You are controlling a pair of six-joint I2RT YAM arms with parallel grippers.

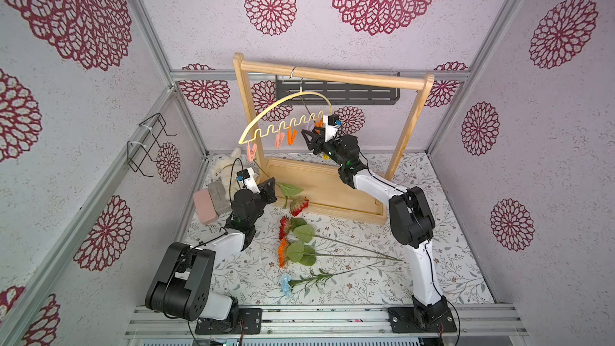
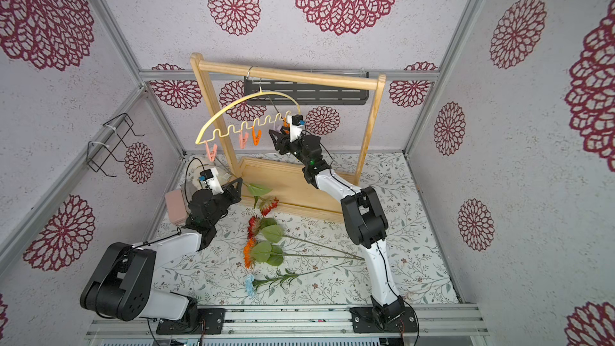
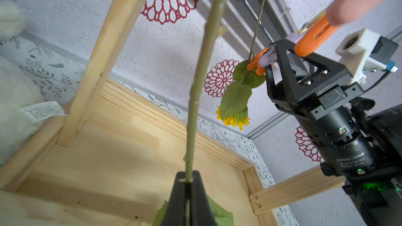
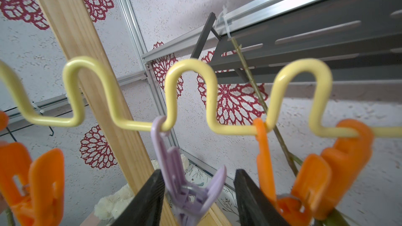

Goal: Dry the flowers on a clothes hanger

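My left gripper is shut on a flower's stem [image 3: 196,96], which rises above the fingers. Below it hang that flower's green leaf [image 1: 289,189] and red bloom [image 1: 298,205]. The yellow hanger [image 1: 256,121] carries several clothespins under the wooden rack. Beside it, my right gripper is open around a purple clothespin [image 4: 184,180], one finger on each side. A yellow flower [image 3: 234,117] hangs upside down by an orange clothespin [image 4: 309,180]. Further flowers lie on the table: red [image 1: 283,227], orange [image 1: 282,253] and light blue [image 1: 285,284].
The rack's wooden tray [image 1: 320,185] lies under the hanger, and its left post [image 1: 248,102] stands close to the left arm. A pink box [image 1: 205,206] and a white plush [image 1: 224,169] sit at the left. The table's right side is clear.
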